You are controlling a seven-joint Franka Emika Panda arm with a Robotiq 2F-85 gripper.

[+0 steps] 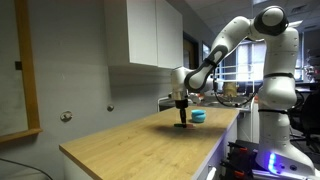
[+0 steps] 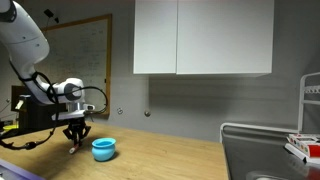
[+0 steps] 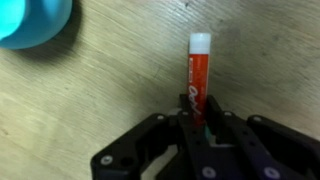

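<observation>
A slim red stick with a white end and pale lettering (image 3: 198,72), much like a marker, runs up from between my fingers in the wrist view. My gripper is shut on its lower part, and the near end is hidden by the gripper body. The gripper (image 1: 182,123) points down low over the counter in the first exterior view. From the second exterior view, the gripper (image 2: 73,148) is left of the blue bowl. Whether the stick touches the counter is hard to tell.
A blue bowl (image 3: 32,20) stands close by on the counter, at upper left in the wrist view; in the second exterior view the bowl (image 2: 103,150) is right of the arm. The long wooden counter (image 1: 130,150) is bare toward its near left part. White cabinets (image 1: 150,35) hang above.
</observation>
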